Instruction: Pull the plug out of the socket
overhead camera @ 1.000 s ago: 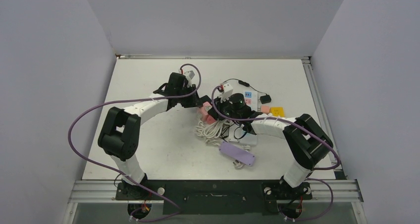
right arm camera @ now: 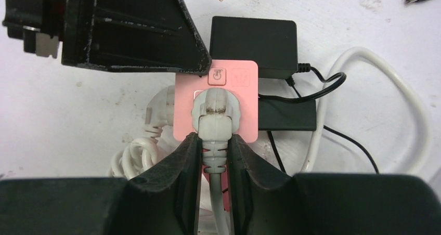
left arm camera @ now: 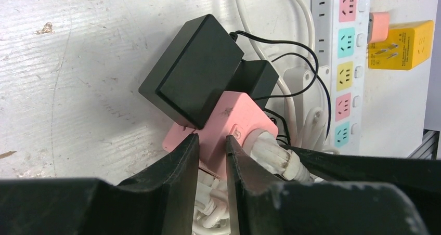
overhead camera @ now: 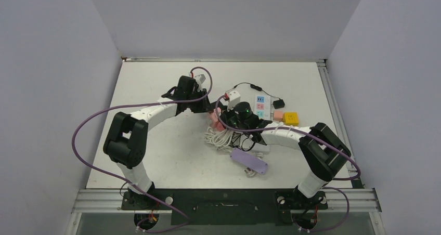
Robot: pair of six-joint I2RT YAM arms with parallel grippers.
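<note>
A pink socket block lies among cables and black adapters, with my left gripper shut on it. A white plug sits on the block's face, and my right gripper is shut on that plug's body, its cord hanging down between the fingers. In the right wrist view another white plug is at the block's left side. From above, both grippers meet near the centre of the table.
Black adapters lie against the block. A white power strip, a yellow adapter and a purple strip lie right and below. The table's left part is clear.
My right arm has shifted slightly toward the lower left in the top view. The left arm is nearly unmoved.
</note>
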